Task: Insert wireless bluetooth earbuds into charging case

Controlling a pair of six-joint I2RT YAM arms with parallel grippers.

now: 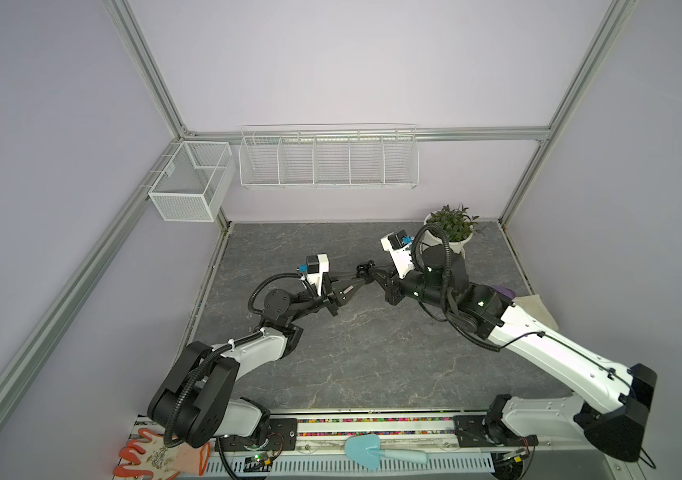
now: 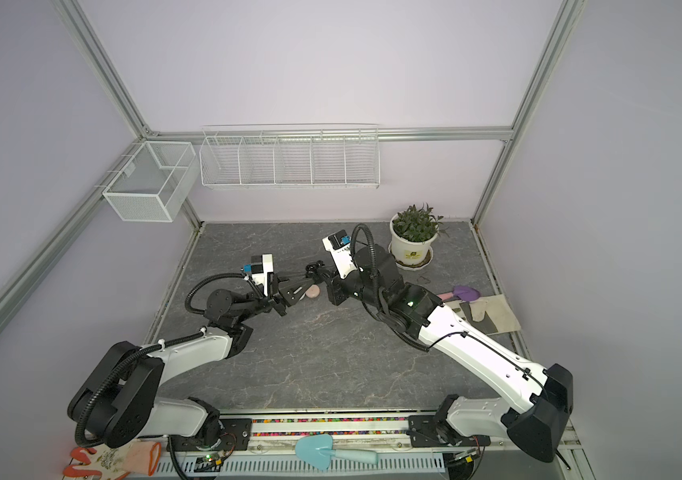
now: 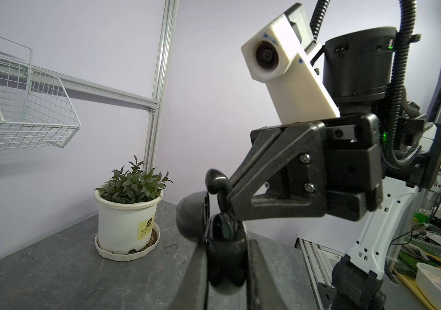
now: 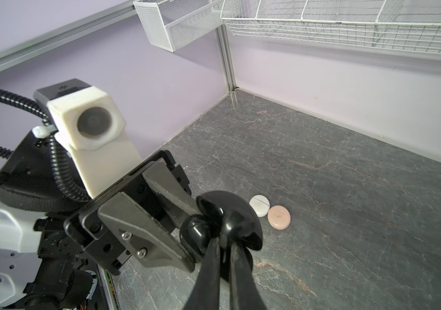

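The black charging case is held between the fingers of my left gripper, its rounded lid standing open in the left wrist view. A dark earbud sits at the top of the case, beside the right gripper's finger. My right gripper is shut with its tips at the case, where glossy black parts crowd together in the right wrist view; whether an earbud is between those tips is hidden. Both grippers meet above the middle of the table.
A potted plant stands at the back right; a purple tool and a cloth lie at the right. White and pink discs lie on the table below. Wire baskets hang on the walls.
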